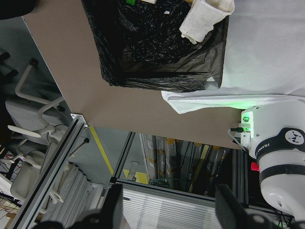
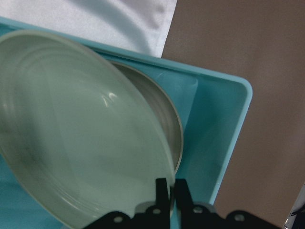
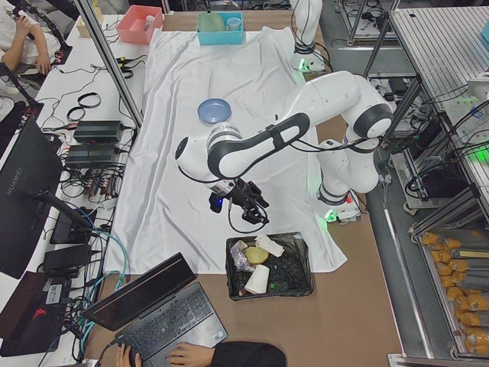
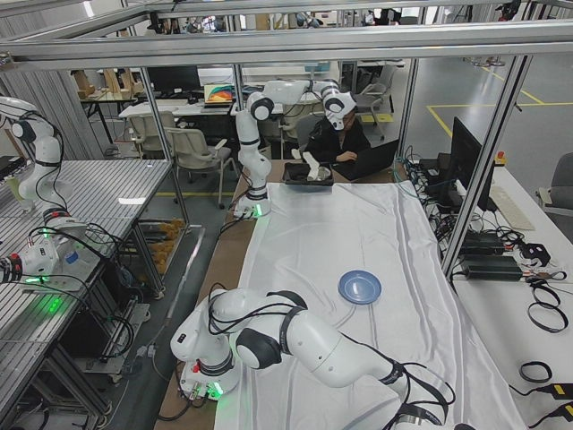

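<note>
My left gripper (image 3: pixel 243 200) hangs over the white cloth near the black-lined bin (image 3: pixel 290 283), which holds paper, a yellow item and a white cup. In the left wrist view its fingers stand apart at the bottom edge, nothing between them, with the bin (image 1: pixel 152 76) at the top. A blue plate (image 3: pixel 215 110) lies on the cloth. At the far end, in the turquoise tub (image 2: pixel 224 109), a pale green plate (image 2: pixel 81 129) leans over a second dish (image 2: pixel 164 114). My right gripper is shut on the green plate's rim.
A laptop and hands (image 3: pixel 172 329) are beside the bin. A pink container (image 3: pixel 139 24) stands left of the turquoise tub. The cloth's middle is mostly clear. Metal frames and benches border the workspace.
</note>
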